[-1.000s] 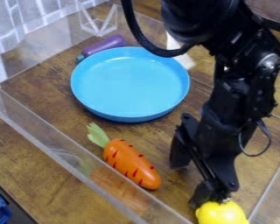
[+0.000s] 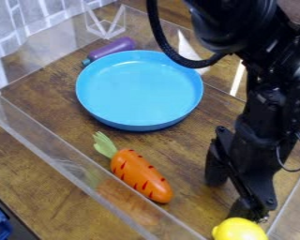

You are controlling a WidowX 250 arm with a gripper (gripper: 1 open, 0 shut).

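Observation:
My black gripper (image 2: 234, 183) is low over the wooden board at the right, open, its fingers angled down right of the carrot and just above a yellow object (image 2: 240, 230) at the bottom edge, which is partly out of frame. An orange toy carrot (image 2: 140, 174) with a pale green top lies left of the gripper. A light blue round plate (image 2: 138, 89) sits at the upper middle of the board.
A purple toy (image 2: 109, 51) lies behind the plate at the upper left. Clear walls border the board on the left and front. A white object stands behind the plate, partly hidden by the arm. Bare wood (image 2: 59, 112) shows at the left.
The gripper and arm have shifted slightly to the right. The carrot and plate have stayed in place.

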